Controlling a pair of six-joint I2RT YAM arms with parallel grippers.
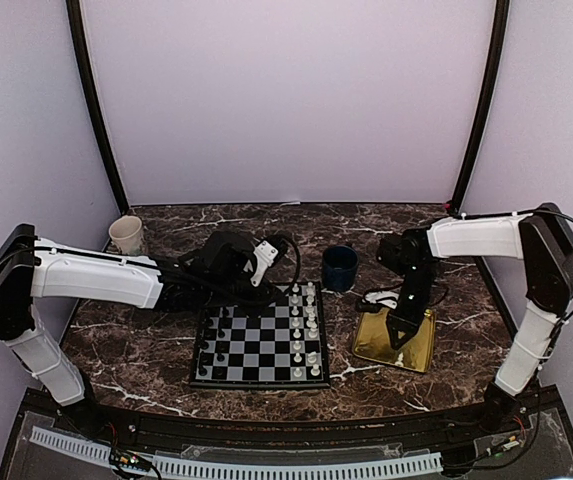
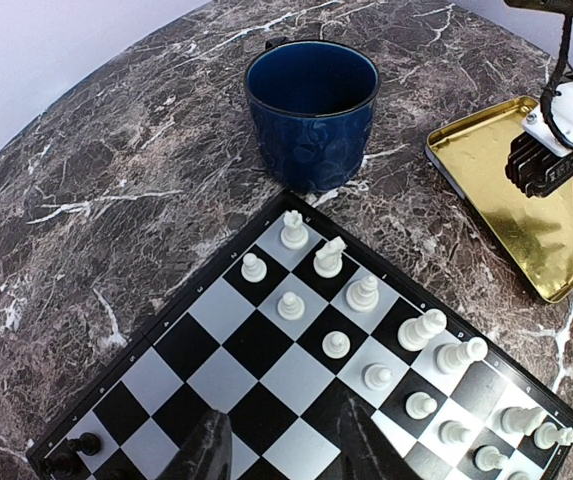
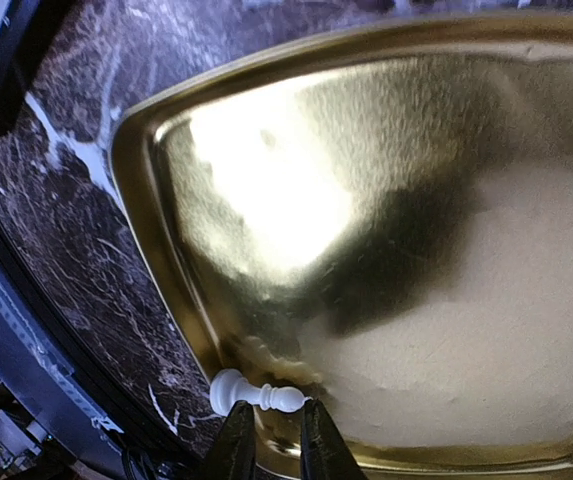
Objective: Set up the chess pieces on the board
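Note:
The chessboard (image 2: 221, 375) holds white pieces along its right side, among them a knight (image 2: 328, 258) and a rook (image 2: 294, 230), with black pieces (image 2: 64, 460) on the left. My left gripper hangs over the board, fingers apart, nothing seen between them. A single white piece (image 3: 256, 395) lies on its side in the near-right corner of the gold tray (image 3: 456, 260). My right gripper is right at that piece, fingertips apart, one on either side below it; whether it touches the piece I cannot tell.
A blue mug (image 2: 309, 130) stands behind the board, and a white cup (image 1: 126, 234) is at the back left. Marble tabletop (image 1: 176, 215) is otherwise bare along the back. The tray sits close to the board's right.

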